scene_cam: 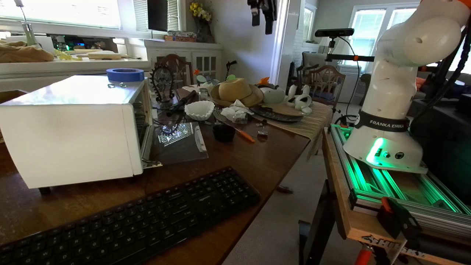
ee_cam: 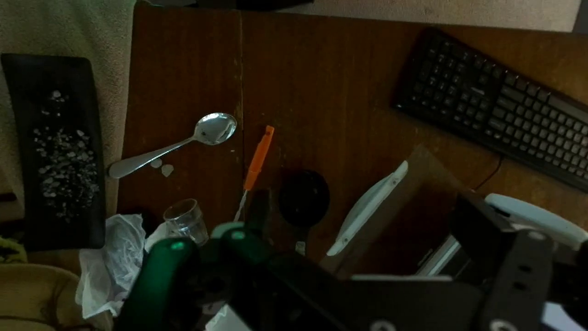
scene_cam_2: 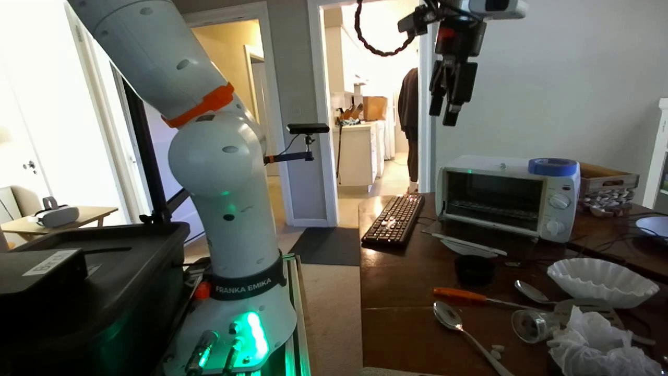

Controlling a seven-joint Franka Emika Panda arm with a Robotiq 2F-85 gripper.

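My gripper [scene_cam_2: 441, 119] hangs high above the far part of the table, fingers pointing down. Its two dark fingers stand wide apart in the wrist view, open, with nothing held between them. Below, in the wrist view, lie a black cup or scoop [ee_cam: 304, 197], an orange-handled tool [ee_cam: 259, 160] and a metal spoon [ee_cam: 213, 129]. The white toaster oven [scene_cam_2: 494, 191] stands on the table with a roll of blue tape [scene_cam_2: 553, 166] on top. A black keyboard [scene_cam_2: 395, 219] lies beside it.
A white fluted bowl [scene_cam_2: 601, 282], a clear glass [scene_cam_2: 532, 325] and crumpled white paper [scene_cam_2: 592, 344] crowd one end of the table. A black tray [ee_cam: 60, 154] sits on a cloth. Bare wood [ee_cam: 330, 82] shows between spoon and keyboard.
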